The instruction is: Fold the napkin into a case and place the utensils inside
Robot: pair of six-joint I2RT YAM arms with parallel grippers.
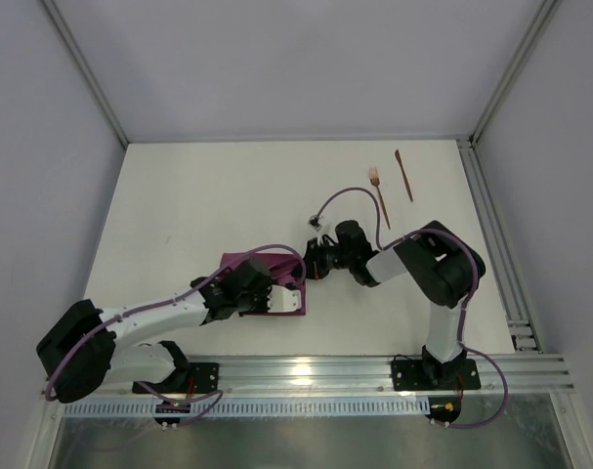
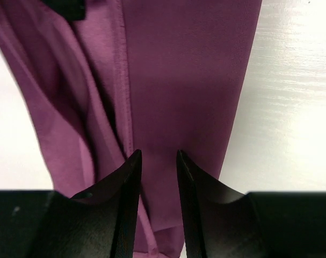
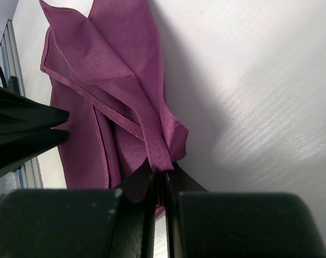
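The purple napkin (image 1: 245, 262) lies folded, with creased layers, at the front middle of the table, partly hidden by both arms. In the left wrist view my left gripper is open just over the napkin's flat panel (image 2: 184, 91), beside its folded hems. My right gripper is shut on the bunched end of the napkin at its right side, with fabric rising from between the fingers. The wooden fork (image 1: 376, 182) and a second wooden utensil (image 1: 403, 174) lie at the back right, apart from the napkin.
The white table (image 1: 198, 195) is otherwise clear across its back and left. Metal rails (image 1: 296, 369) run along the front edge. The two arms are close together over the napkin.
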